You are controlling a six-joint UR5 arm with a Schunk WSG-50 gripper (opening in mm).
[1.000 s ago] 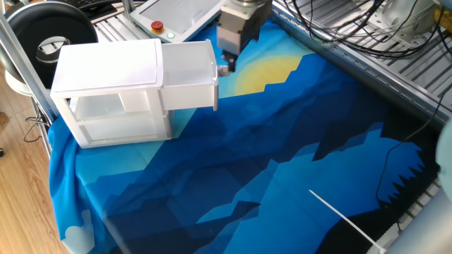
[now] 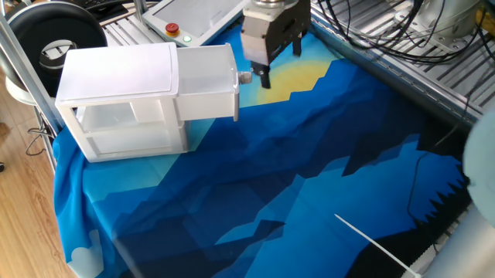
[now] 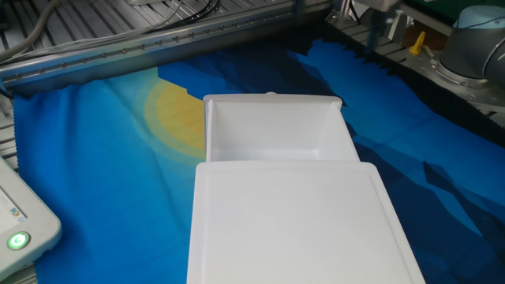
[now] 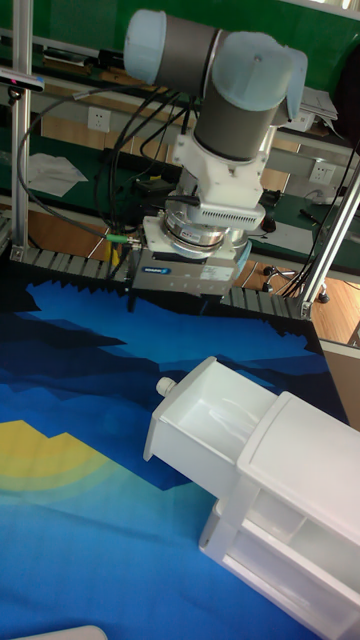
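Observation:
A white drawer cabinet (image 2: 116, 73) stands on the blue patterned cloth, its upper drawer (image 2: 205, 73) pulled well out. From behind the cabinet, the drawer's inside (image 3: 272, 130) looks empty. A small round knob (image 4: 165, 387) sits on the drawer front. My gripper (image 2: 281, 65) is open well above and away from that knob, with its two fingers apart and nothing seen between them. One dark finger (image 2: 265, 78) appears close to the knob in exterior view 1, but they do not touch. In exterior view 3 the gripper (image 4: 168, 304) shows beyond the drawer front, pointing down.
A control pendant with a red stop button (image 2: 172, 29) lies behind the cabinet. Black cables (image 2: 387, 38) hang by the metal rail at the back right. A thin white rod (image 2: 375, 241) crosses the lower right. Most of the cloth (image 2: 224, 181) before the cabinet is bare.
My gripper has turned and moved slightly to the right, well away from the knob. The drawer has stayed equally far out.

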